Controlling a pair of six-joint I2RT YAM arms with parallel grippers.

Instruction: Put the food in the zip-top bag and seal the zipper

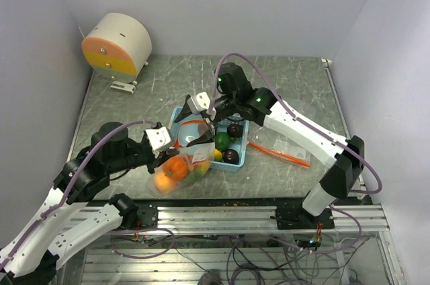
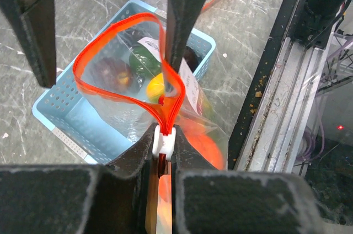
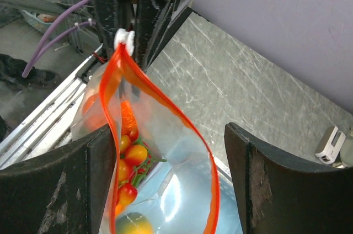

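A clear zip top bag (image 1: 191, 172) with an orange zipper rim holds several oranges (image 1: 176, 168) and, in the right wrist view, small red tomatoes (image 3: 135, 155). My left gripper is shut on the white slider end (image 2: 164, 141) of the zipper. Beyond that end the orange rim (image 2: 113, 27) spreads into a wide loop, so the bag's mouth is open. My right gripper stands open over the mouth, fingers on either side of it. Its left finger (image 3: 83, 162) overlaps one rim side; whether they touch I cannot tell.
Below the bag's mouth sits a blue basket (image 1: 234, 167) holding a green avocado (image 1: 222, 141) and dark round produce (image 1: 230, 156). Another orange-zippered bag (image 1: 279, 154) lies flat to the right. A bread-bin-like box (image 1: 117, 43) stands at the back left. The table's front edge is close.
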